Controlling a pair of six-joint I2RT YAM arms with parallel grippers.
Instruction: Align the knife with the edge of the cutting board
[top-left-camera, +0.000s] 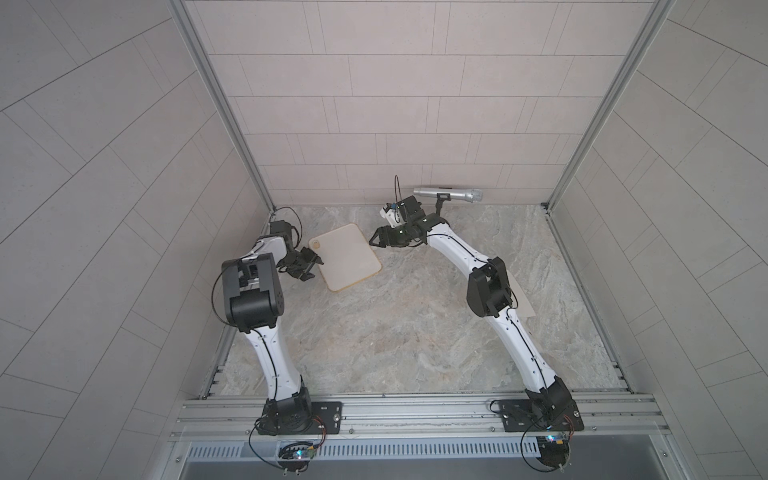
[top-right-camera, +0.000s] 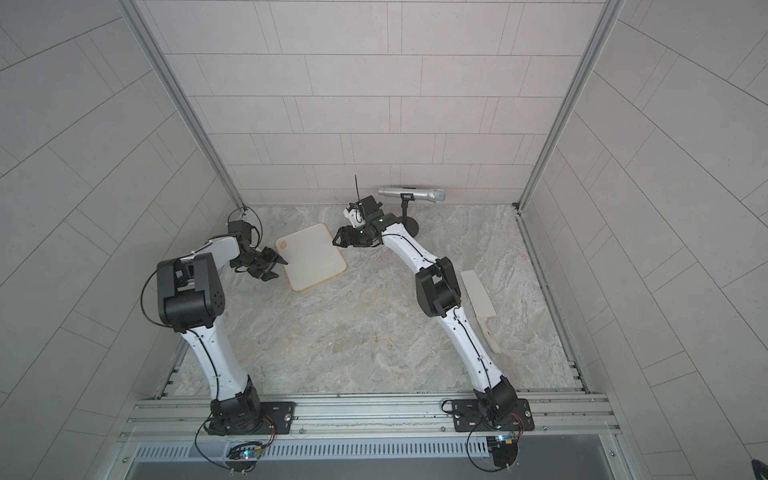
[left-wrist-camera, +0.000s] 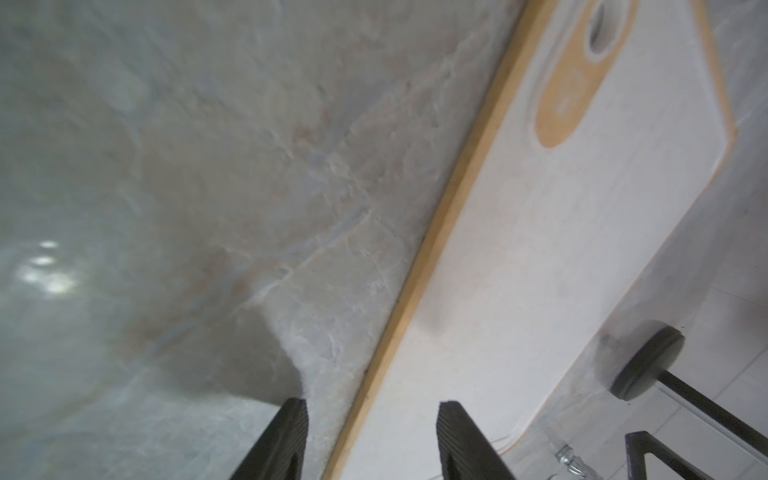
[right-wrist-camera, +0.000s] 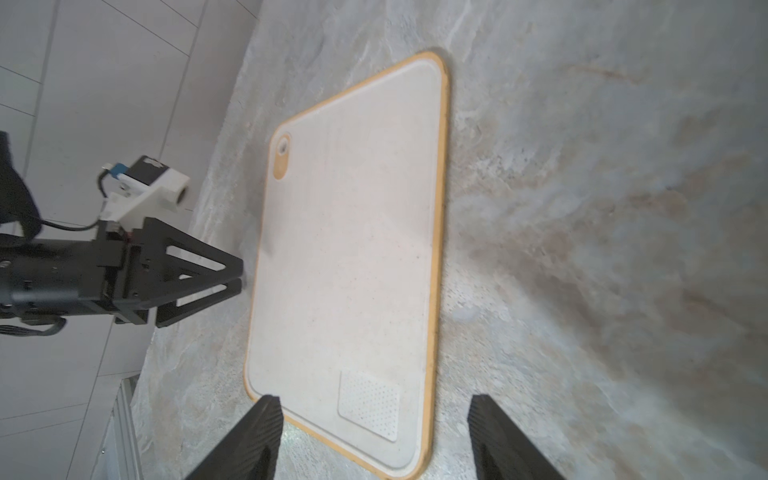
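The white cutting board (top-left-camera: 345, 257) with its tan rim lies tilted on the left half of the table. My left gripper is partly open beside the board's left edge, nothing between its fingers. On the opposite side, my right gripper stands open and empty; in its wrist view the board (right-wrist-camera: 352, 232) fills the centre. Far from both grippers, at the table's right side, lies the knife: a broad pale blade (top-right-camera: 477, 293) and a narrower handle (top-right-camera: 486, 334). In the top left view the right arm covers part of the knife.
A silver microphone (top-left-camera: 448, 194) on a black stand is at the back, close behind the right arm. Its round base (top-right-camera: 409, 226) sits on the table. Bare marbled tabletop (top-left-camera: 384, 344) spreads across the front and middle between the arms.
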